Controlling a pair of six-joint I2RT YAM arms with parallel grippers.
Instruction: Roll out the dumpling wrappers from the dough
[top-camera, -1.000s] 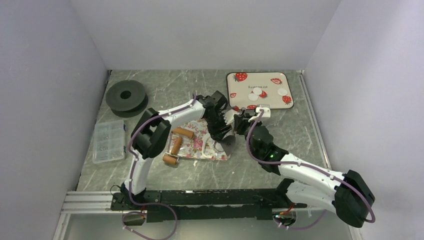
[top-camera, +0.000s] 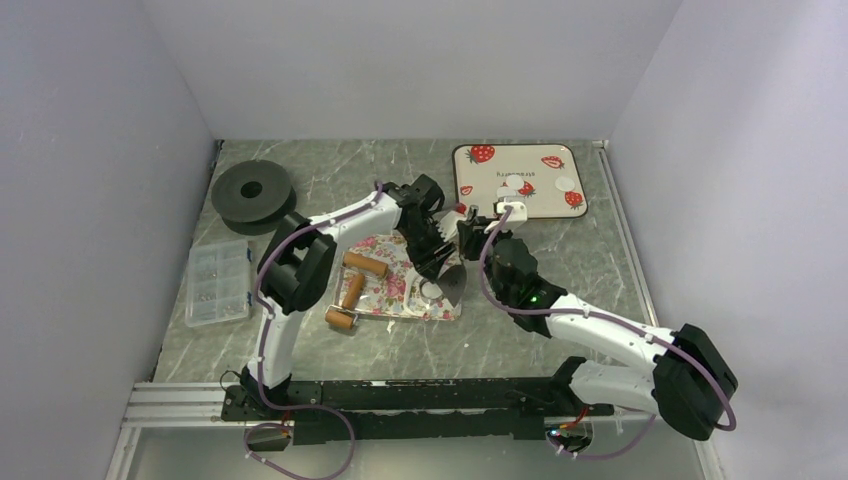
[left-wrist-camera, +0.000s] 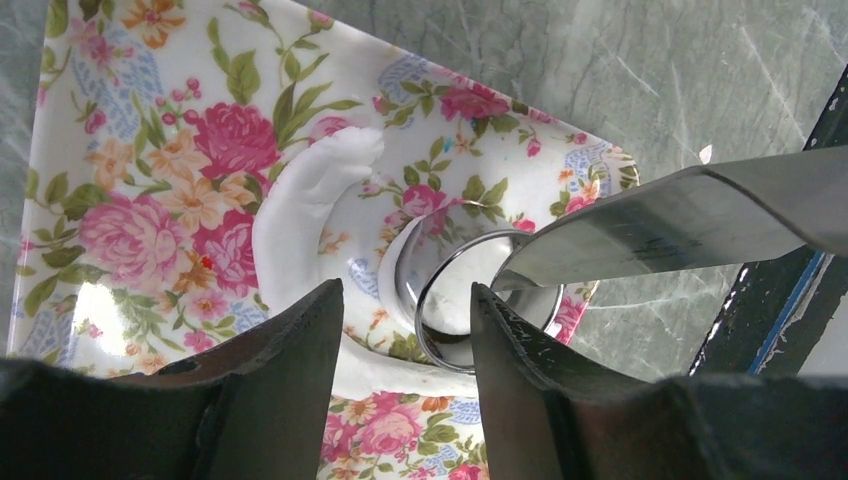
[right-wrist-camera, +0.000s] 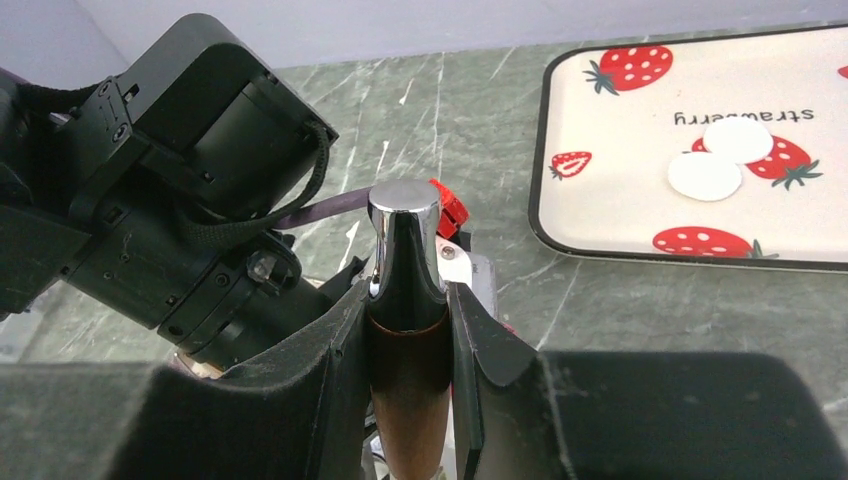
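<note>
On the floral tray (left-wrist-camera: 110, 160) a white curved dough band (left-wrist-camera: 290, 230) lies around a shiny metal ring cutter (left-wrist-camera: 425, 310), with white dough at its base. My left gripper is open just above the cutter; its right fingertip overlaps the rim in view. A grey metal blade (left-wrist-camera: 650, 225) comes in from the right, its narrow tip at the cutter's rim; I cannot tell whether they touch. My right gripper is shut on a wooden handle (right-wrist-camera: 408, 390) with a chrome end, held upright. In the top view, the grey blade (top-camera: 452, 286) hangs below that gripper.
Two round white wrappers (right-wrist-camera: 704, 177) lie on the strawberry board (right-wrist-camera: 620, 170), and another (top-camera: 565, 184) shows from above. Several wooden cylinders (top-camera: 365, 264) rest on or beside the tray. A black round stand (top-camera: 252, 192) and clear box (top-camera: 219, 283) occupy the left. The front right is taken up by my right arm.
Both grippers have shifted slightly left in the top view. The grey blade has moved left with the right gripper, closer to the cutter.
</note>
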